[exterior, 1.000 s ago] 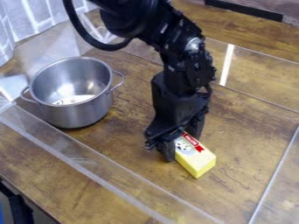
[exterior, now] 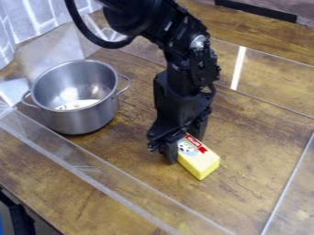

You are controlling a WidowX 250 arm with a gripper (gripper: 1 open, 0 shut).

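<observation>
My black gripper (exterior: 174, 139) reaches down at the centre of the view and is shut on a yellow block (exterior: 200, 163) with a red and white label. The block lies at table height, angled toward the lower right, its upper end between the fingers. To the left stands a steel pot (exterior: 83, 117) with two handles and something white inside.
The wooden table (exterior: 123, 193) has clear tape strips along the front and right. Bare wood surrounds the block on the right and front. A dark object sits at the lower left corner, and translucent plastic at the upper left.
The gripper and the yellow block have shifted slightly up and to the left in the view. The pot has not moved.
</observation>
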